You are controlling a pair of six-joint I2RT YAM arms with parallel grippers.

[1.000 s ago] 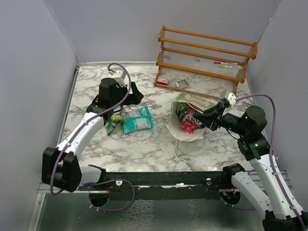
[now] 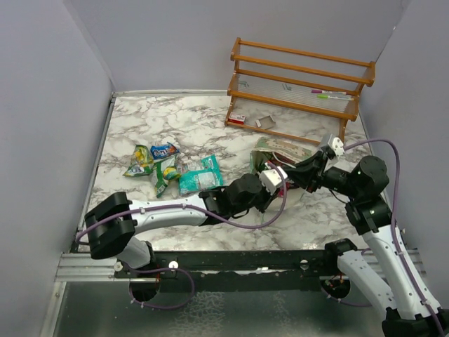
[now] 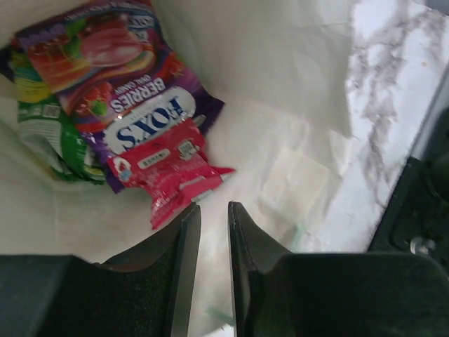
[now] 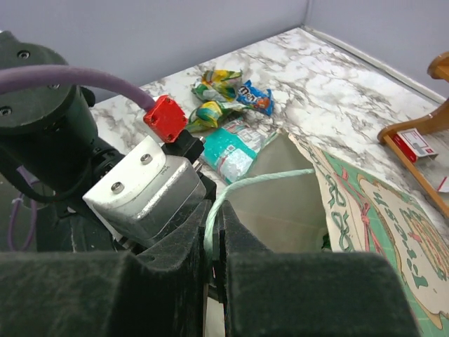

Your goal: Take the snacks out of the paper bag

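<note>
The paper bag (image 4: 379,225) stands open on its side on the marble table; my right gripper is shut on its thin pale handle. My left gripper is at the bag's mouth, fingers a little apart with nothing between them. Inside, in the left wrist view, lie a red snack pack (image 3: 165,165), a purple Fox's berries pack (image 3: 105,77) and a green pack (image 3: 52,133). From above, my left arm largely hides the bag.
Several loose snack packs, including a teal one (image 2: 198,174), a blue one (image 2: 163,150) and a green one (image 2: 140,161), lie at left. A wooden rack (image 2: 302,60) stands at the back right.
My left gripper has moved from among the loose packs at the left, rightward and down to the bag's mouth. My right arm has barely moved.
</note>
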